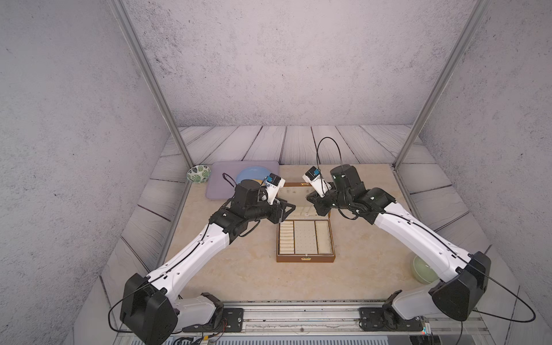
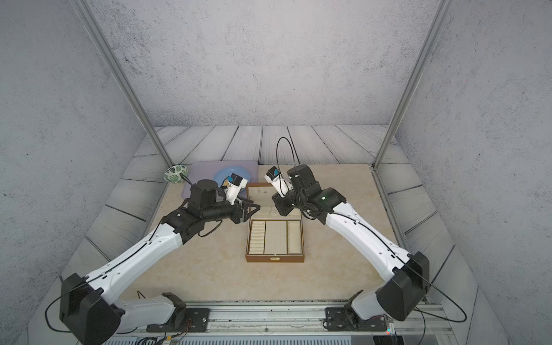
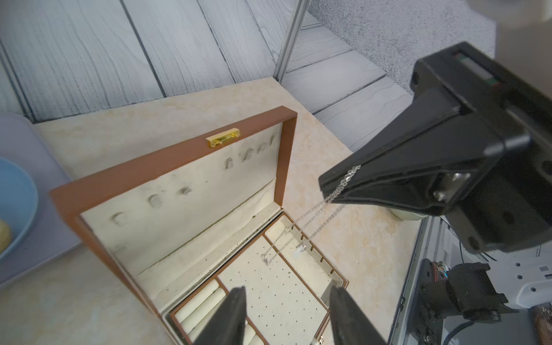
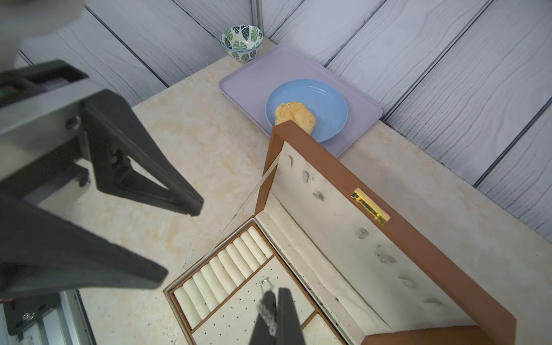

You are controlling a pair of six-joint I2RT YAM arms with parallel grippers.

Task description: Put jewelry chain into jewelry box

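Note:
The silver jewelry chain point(image 3: 346, 181) hangs in a thin loop from the tip of my right gripper, which is shut on it. In the right wrist view, part of the chain point(image 4: 266, 318) shows by the closed fingertips. The jewelry box point(image 1: 305, 258) stands with its lid raised; below the hanging chain lie its cream compartments. My left gripper is open and empty, its fingers apart. Both grippers are above the box and face each other, with the left gripper a short way from the right one.
Behind the left arm, a lilac tray point(image 4: 253, 86) carries a blue plate point(image 4: 330, 112) with a bread-like piece point(image 4: 295, 115). A patterned bowl point(image 1: 198, 174) is at the far left corner, a green bowl point(image 1: 422, 269) at the right. The table in front of the box is clear.

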